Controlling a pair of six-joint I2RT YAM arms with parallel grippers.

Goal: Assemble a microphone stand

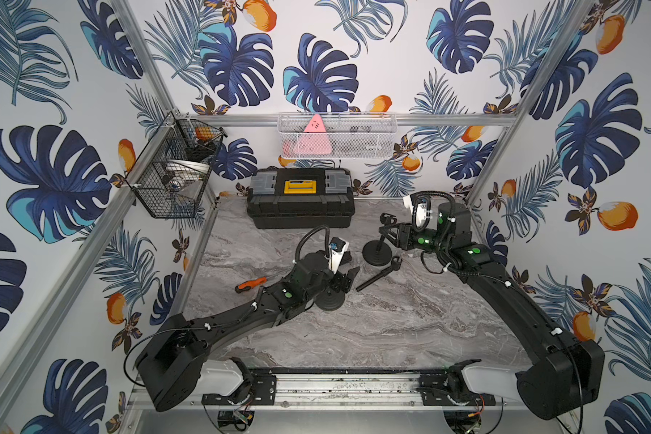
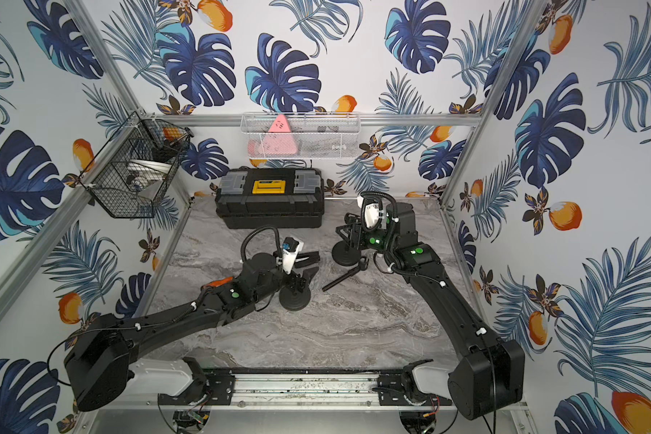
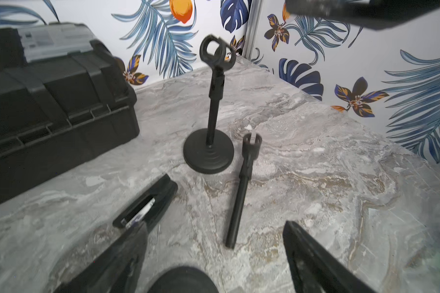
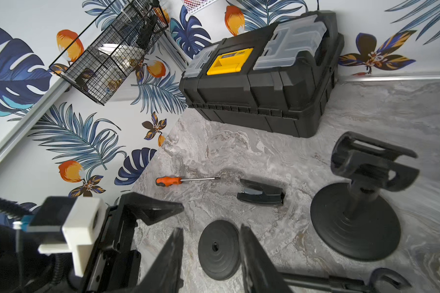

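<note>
An assembled stand [image 3: 213, 109], a round black base with an upright rod and clip, stands on the table, clear of any fingers in the left wrist view. A second rod with a clip [image 3: 238, 200] lies flat in front of it. The other round base [image 4: 219, 249] lies flat with its centre hole empty. Above that base, my left gripper is open and empty. My right gripper hovers near the upright stand, fingertips moderately apart; only the table and the loose base show through the gap.
A black stapler [image 4: 260, 192] lies between the toolbox and the loose base. An orange screwdriver [image 4: 170, 181] is at the left. The large toolbox [image 4: 264, 83] stands along the back wall. The front and right of the table [image 1: 412, 332] are clear.
</note>
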